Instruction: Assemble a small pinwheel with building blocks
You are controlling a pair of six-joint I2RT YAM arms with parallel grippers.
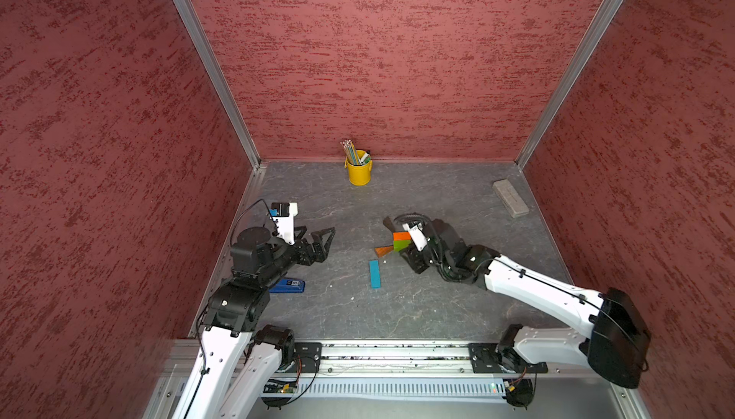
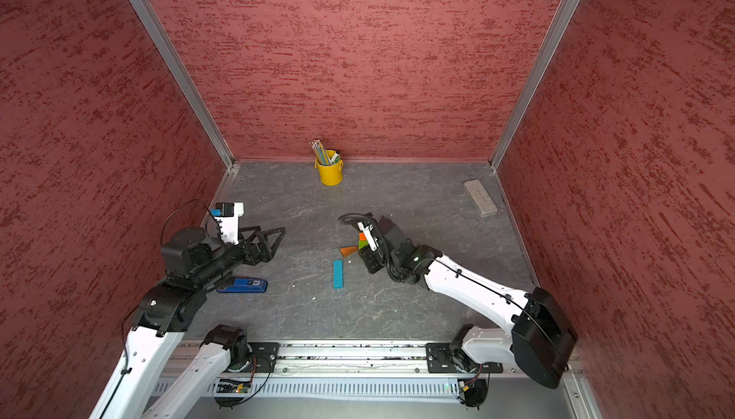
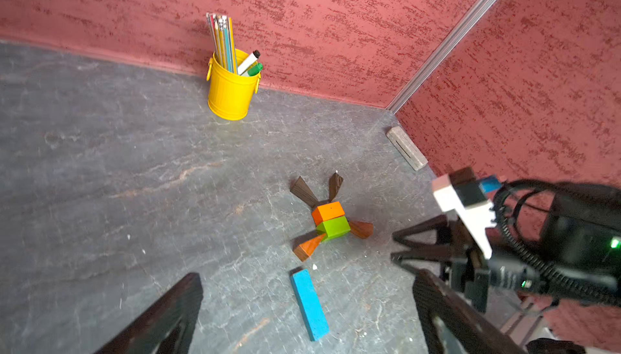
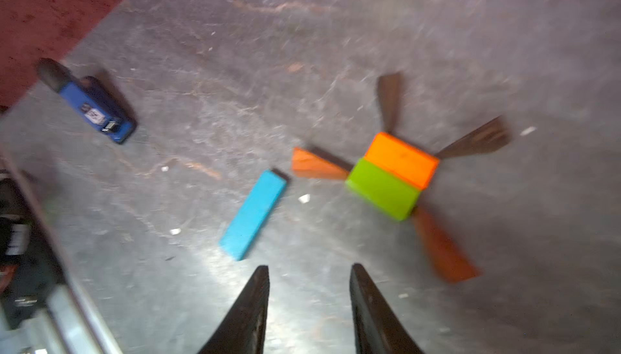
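Note:
On the floor's middle lie an orange block [image 4: 400, 160] and a green block [image 4: 381, 187] side by side, with four wooden wedges radiating around them, including one front-left [image 4: 317, 164]. A light blue block [image 4: 252, 214] lies apart, in front. My left gripper [image 1: 323, 241] is open over the left side, fingers wide and empty. My right gripper is above the floor just right of the assembly; in its wrist view its fingertips are apart with nothing between them.
A yellow pencil bucket [image 1: 359, 172] stands at the back. A blue tool [image 2: 242, 286] lies at the left, a grey bar [image 1: 510, 198] at the back right. Walls enclose the floor on the sides and back.

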